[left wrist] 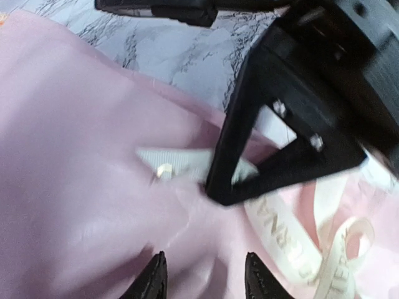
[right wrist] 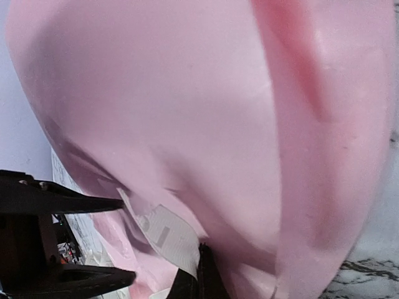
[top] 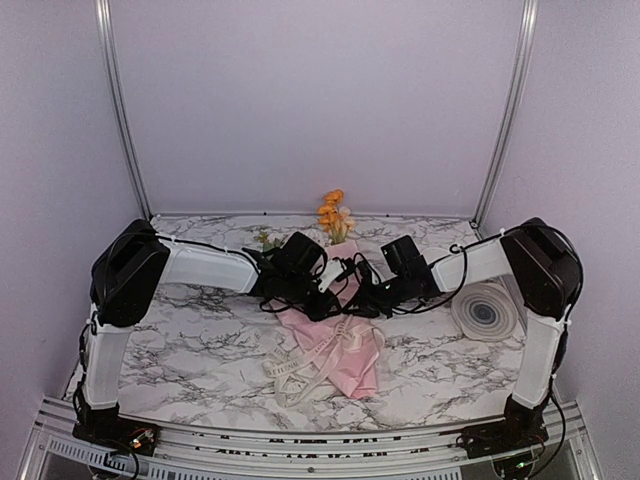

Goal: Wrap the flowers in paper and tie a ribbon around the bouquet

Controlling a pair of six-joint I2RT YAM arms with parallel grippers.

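Note:
The orange fake flowers (top: 333,212) show at the back, above the pink wrapping (top: 356,378). Cream lettered ribbon (top: 281,376) trails in loops over the wrapping's front left. In the right wrist view, my right gripper is shut on a narrow stretch of the cream ribbon (right wrist: 169,235), with a free end poking out up and to the left. My left gripper is partly open just beside it, over the pink wrapping, and nothing shows between its fingers. Both grippers hide the middle of the bouquet from above.
A round grey coiled mat (top: 485,312) lies at the right side of the marble table. Green leaves (top: 268,242) stick out behind the left arm. Both front corners of the table are taken up by my arms' bases.

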